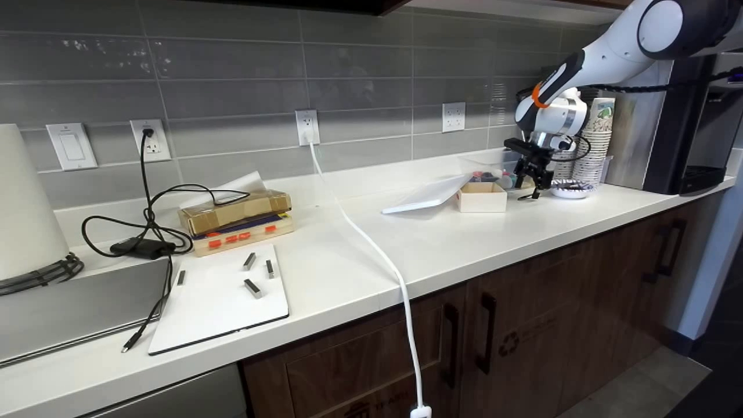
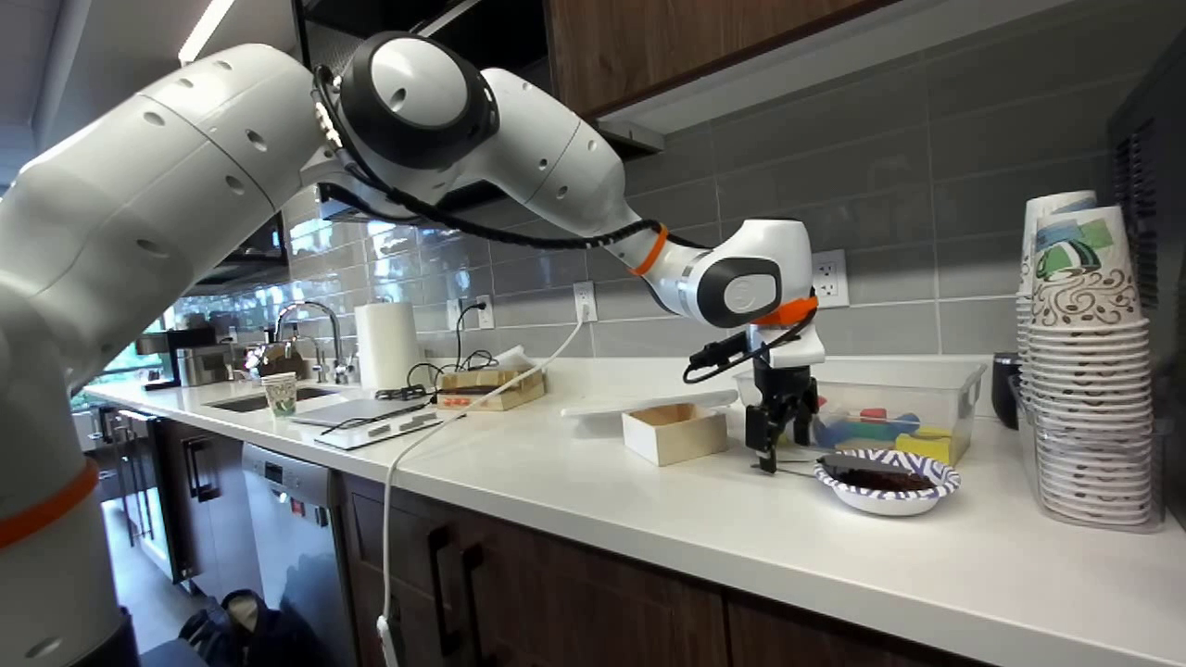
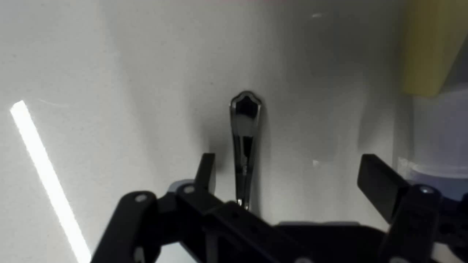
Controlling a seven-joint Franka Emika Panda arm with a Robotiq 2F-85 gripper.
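In the wrist view a dark metal utensil handle (image 3: 244,140) points up the picture. My gripper is open around it, its handle lying nearer the left finger (image 3: 205,173) than the right finger (image 3: 380,186). The handle's lower part runs out of sight behind the gripper body. Exterior view 2 shows the gripper (image 2: 784,450) low over the counter, just left of a patterned paper bowl (image 2: 887,500). Something dark lies in the bowl, with the utensil's wide end over it.
An empty light wooden box (image 2: 675,433) stands left of the gripper. Behind is a clear plastic bin (image 2: 889,383) holding coloured items, and stacked paper cups (image 2: 1087,422) rise at the right. Counter space (image 2: 712,522) in front is free.
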